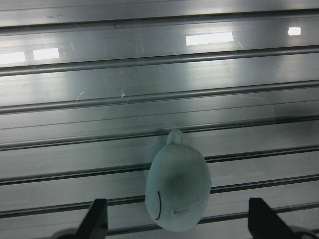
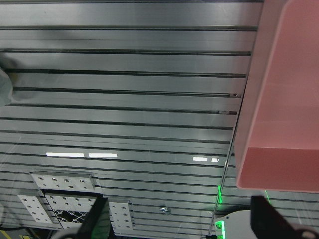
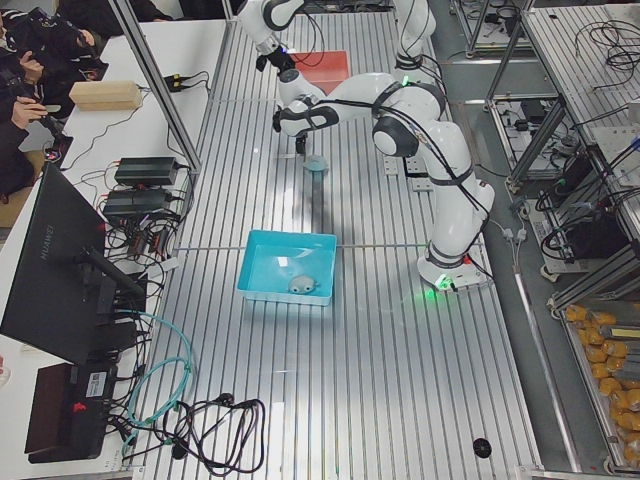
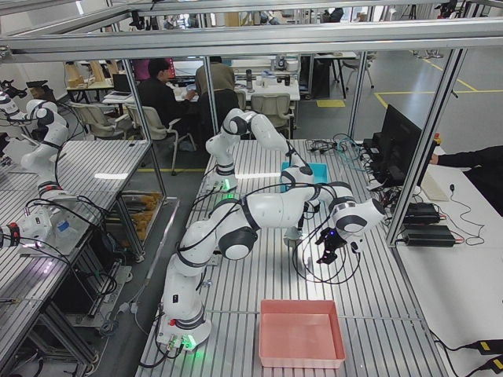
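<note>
A small pale blue-green soft toy (image 1: pixel 177 191) with a nub on top lies on the slatted table, between and just beyond the fingers of my left gripper, which stands open and empty above it. The same toy shows in the left camera view (image 3: pixel 315 163). A similar toy (image 3: pixel 302 284) rests inside the blue bin (image 3: pixel 257 290). My right gripper is open and empty, hanging beside the pink bin (image 2: pixel 269 169), whose red-pink shape also shows at the back (image 4: pixel 301 357).
A monitor (image 3: pixel 55 260) and electronics stand on the side desk at the left. Cable coils lie at the near left. Bare slatted table surrounds both bins. The two arms are close together over the table's middle.
</note>
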